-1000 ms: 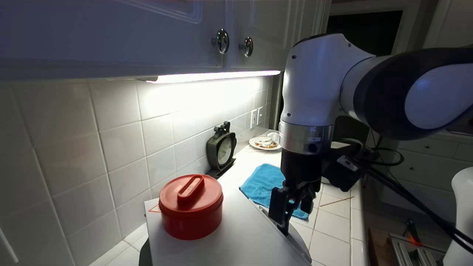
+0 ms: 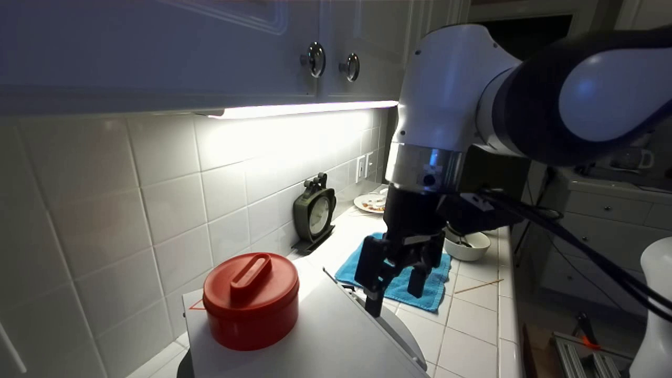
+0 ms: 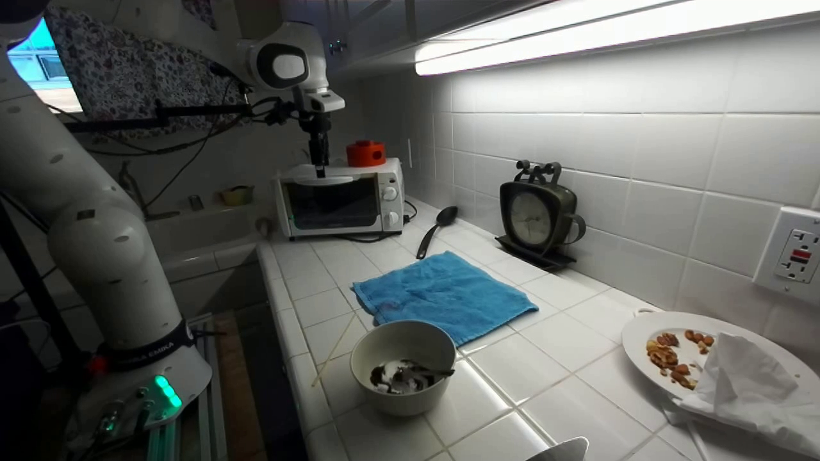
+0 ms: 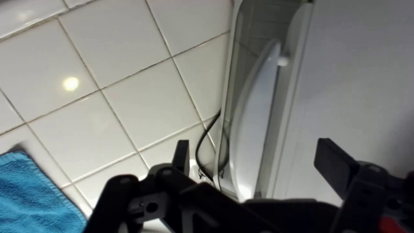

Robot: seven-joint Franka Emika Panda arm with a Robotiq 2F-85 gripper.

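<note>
A white toaster oven (image 3: 338, 196) stands at the counter's far end, its glass door upright. Along the door's upper edge runs a curved white handle (image 4: 250, 132). Over the oven's front top edge hangs my gripper (image 2: 395, 295), pointing down. The wrist view shows the gripper open, one finger (image 4: 180, 155) on the counter side of the handle and the other over the oven's top. No object shows between them, though the handle lies below the gap. Contact with the handle cannot be made out. A red lidded container (image 2: 250, 302) sits on the oven.
Before the oven, a blue towel (image 3: 442, 296) and a black spoon (image 3: 436, 232) lie on the tiles. Nearer are a white bowl (image 3: 403, 338) and a plate of nuts (image 3: 646, 338). A dark clock-like scale (image 3: 538, 211) stands by the wall. Cabinets hang above.
The gripper has risen and moved left in exterior view 1, its fingers now farther apart.
</note>
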